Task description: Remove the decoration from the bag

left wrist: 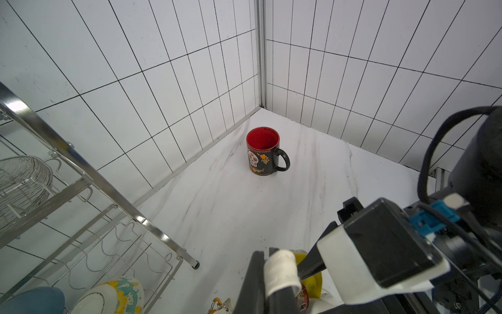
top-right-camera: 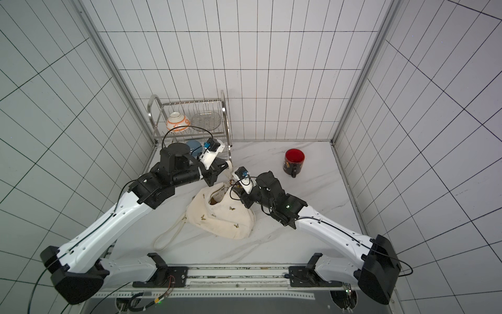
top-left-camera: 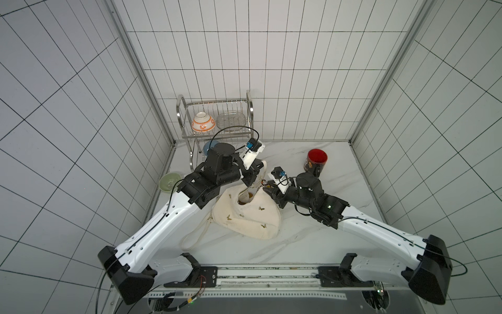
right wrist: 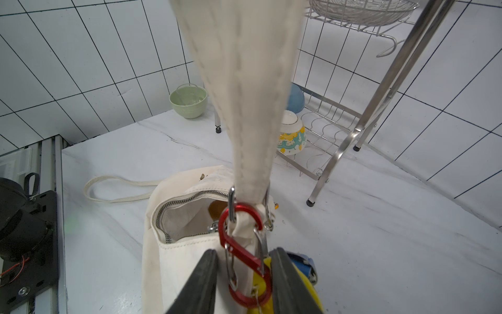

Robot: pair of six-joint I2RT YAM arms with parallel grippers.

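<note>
The cream bag [top-left-camera: 245, 213], dotted with small butterflies, lies on the table with its zip open. Its strap is pulled upward; in the left wrist view my left gripper is shut on a white loop of that strap [left wrist: 281, 274]. A red S-shaped carabiner [right wrist: 243, 254] hangs at the strap's lower end among metal rings, with a yellow and blue decoration [right wrist: 303, 272] below it, partly hidden. My right gripper is part open, one finger on either side of the carabiner, a gap showing at both sides.
A metal dish rack [top-left-camera: 215, 117] with bowls stands behind the left arm. The dark mug with red inside [top-left-camera: 315, 162] is at the back right, and a green bowl [top-left-camera: 170, 182] at the left. Table to the right is clear.
</note>
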